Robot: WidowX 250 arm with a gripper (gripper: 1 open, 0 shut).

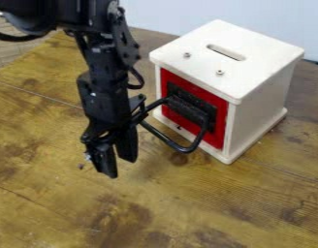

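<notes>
A white wooden box (pixel 252 82) with a red front panel (pixel 216 131) stands at the right, a slot and two screw heads on its top. On the red front sits a black fixture (pixel 190 105) with a looped black handle (pixel 177 145) sticking out toward the left and down. My black gripper (pixel 110 155) is low over the table, left of that handle and apart from the box's front, pointing down. Its fingers are dark and close together in this view; whether they are open or shut is unclear.
The wooden table (pixel 148 213) is clear in front and to the left. A pale surface lies behind the box, and a woven mat shows at the top left corner.
</notes>
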